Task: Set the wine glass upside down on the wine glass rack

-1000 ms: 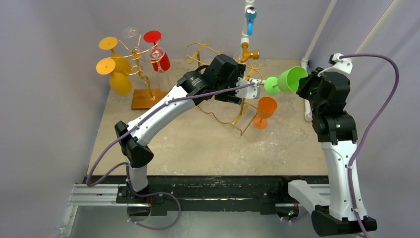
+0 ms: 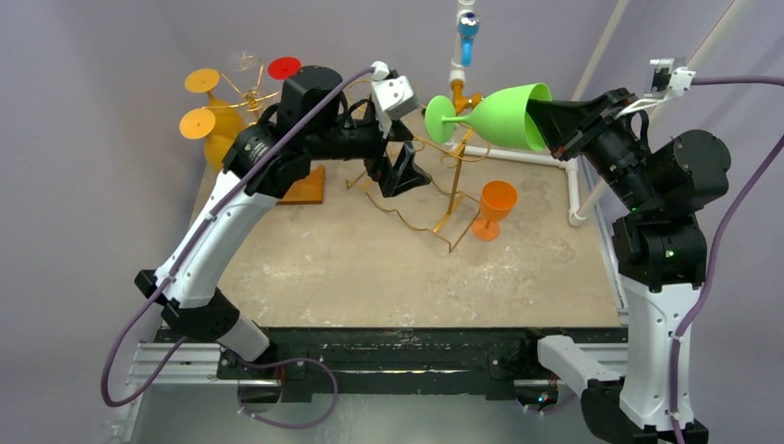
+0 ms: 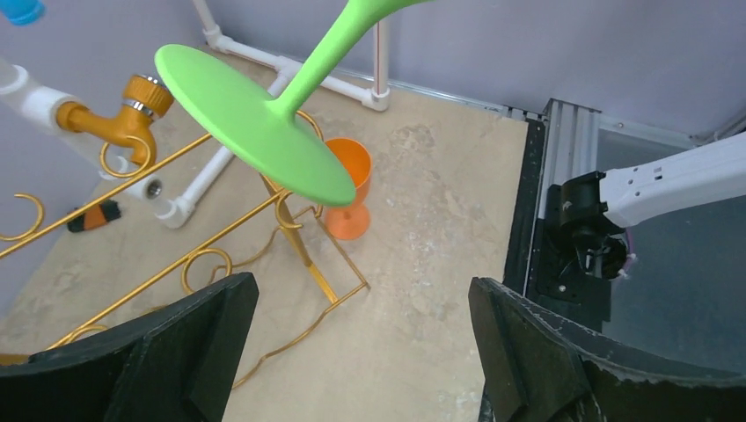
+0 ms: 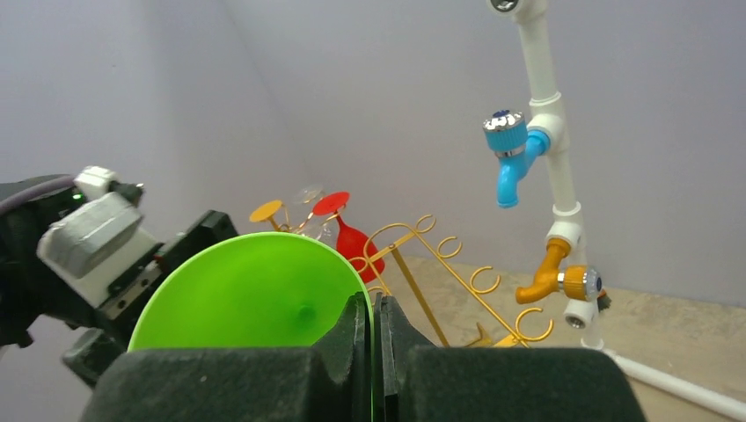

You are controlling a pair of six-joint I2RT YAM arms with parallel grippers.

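A green wine glass (image 2: 502, 116) is held sideways in the air in the top view, its round base pointing left. My right gripper (image 2: 561, 148) is shut on its rim; in the right wrist view the fingertips pinch the edge of the green bowl (image 4: 255, 299). The gold wire rack (image 2: 453, 199), with its small loops (image 4: 482, 280), stands below and behind the glass. Left of the glass base, my left gripper (image 2: 407, 180) is open. Nothing lies between its fingers, and the green base and stem show beyond them in the left wrist view.
An orange glass (image 2: 497, 201) stands upright at the rack's right end. At the left, another gold holder carries upside-down yellow glasses (image 2: 214, 120) and a red one (image 2: 284, 67). Pipes with an orange tap (image 2: 459, 95) rise behind. The front of the table is clear.
My right gripper has raised the green glass and carried it left, over the rack. My left arm has swung up and left, away from the rack's right end.
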